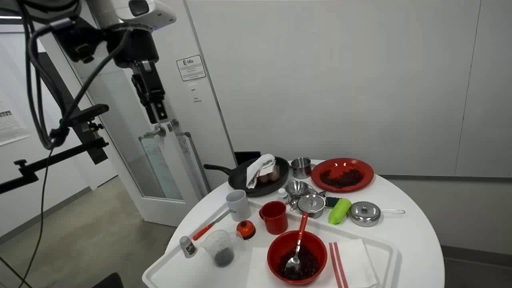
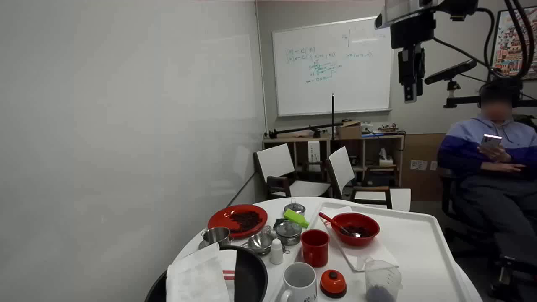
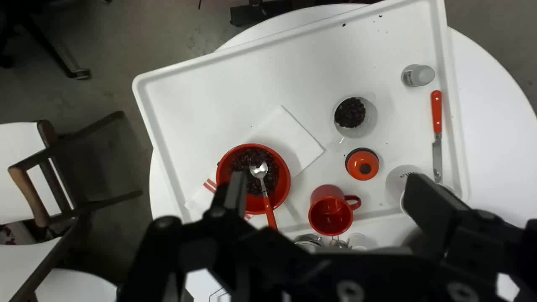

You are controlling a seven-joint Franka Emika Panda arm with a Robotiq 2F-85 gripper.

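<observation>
High above the round table, my gripper (image 1: 161,120) hangs pointing down, well clear of everything. In the wrist view its two dark fingers (image 3: 435,201) stand wide apart with nothing held between them. On the white tray (image 3: 176,73) sits a red bowl (image 1: 273,259) of dark beans with a red-handled spoon (image 3: 260,173) resting in it. A clear measuring cup (image 3: 370,116) holds more dark beans. Nearby are a red mug (image 3: 329,209), an orange-topped timer-like object (image 3: 362,165), a white mug (image 1: 238,205), a red-handled knife (image 3: 436,121) and a small grey shaker (image 3: 420,75).
Behind the tray stand a black pan (image 1: 237,178) with a cloth over it, a red plate (image 1: 343,164) of dark bits, small metal pots (image 1: 312,204) and a green bottle (image 1: 340,211). One tray end is bare. A person (image 2: 488,151) sits beyond the table.
</observation>
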